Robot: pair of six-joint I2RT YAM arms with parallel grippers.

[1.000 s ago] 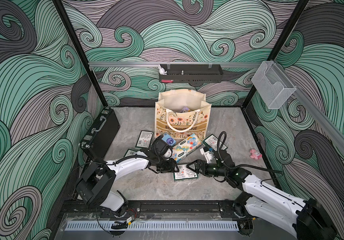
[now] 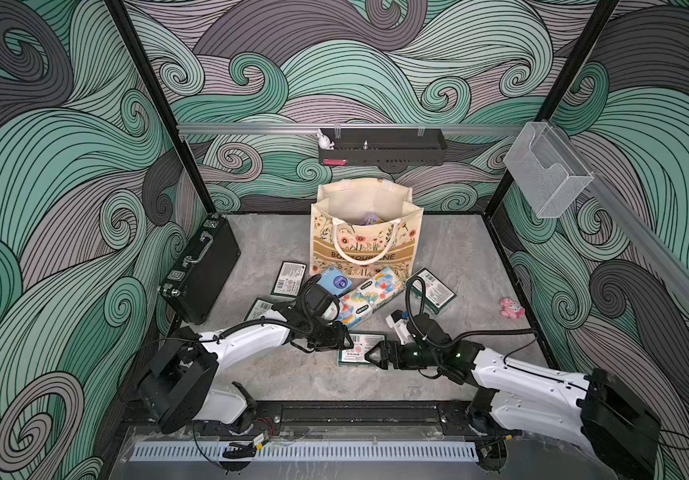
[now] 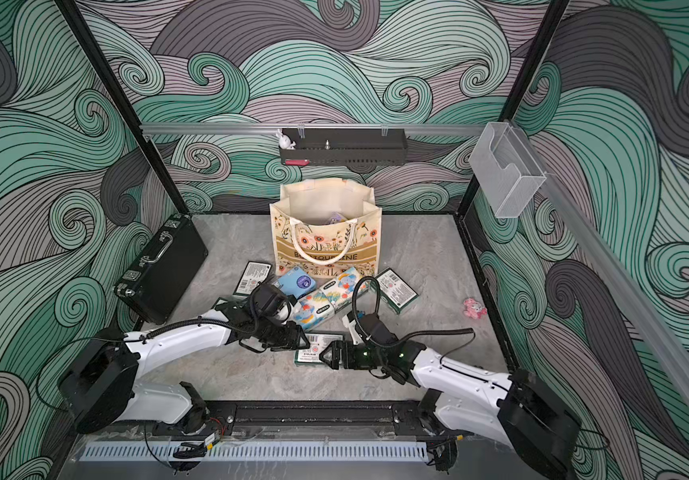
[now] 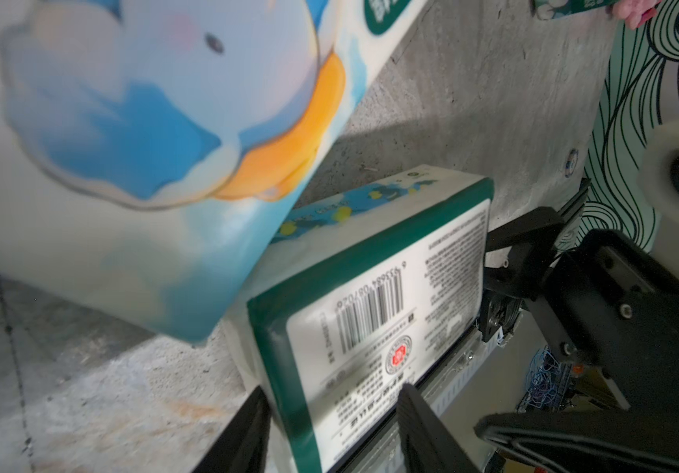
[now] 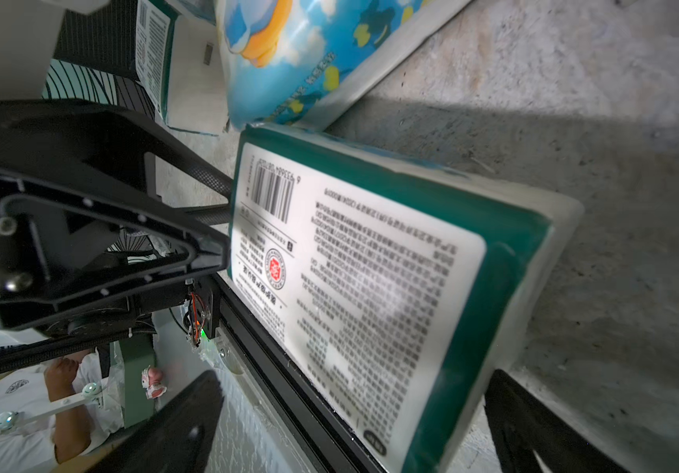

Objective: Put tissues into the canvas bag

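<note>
A canvas bag (image 2: 364, 256) with flower print stands upright at the back middle, something purple inside. A white tissue pack with green edge (image 2: 356, 348) lies at the front middle between both grippers. In the left wrist view my left gripper is part open, its fingers at one end of that pack (image 4: 386, 331). My right gripper is open at the other end, fingertips beside the pack's sides. A cartoon-printed pack (image 2: 368, 296) and a blue pack (image 2: 333, 280) lie before the bag.
More packs lie at left (image 2: 288, 278) and right (image 2: 432, 290). A black case (image 2: 200, 264) stands along the left edge; a pink toy (image 2: 511, 308) sits far right. A shelf tray (image 2: 380, 156) hangs above the bag. The front corners have some free table.
The front pack has shifted slightly left and toward the front edge. My right arm has moved left and frontward with it; my left gripper has moved slightly left and frontward too.
</note>
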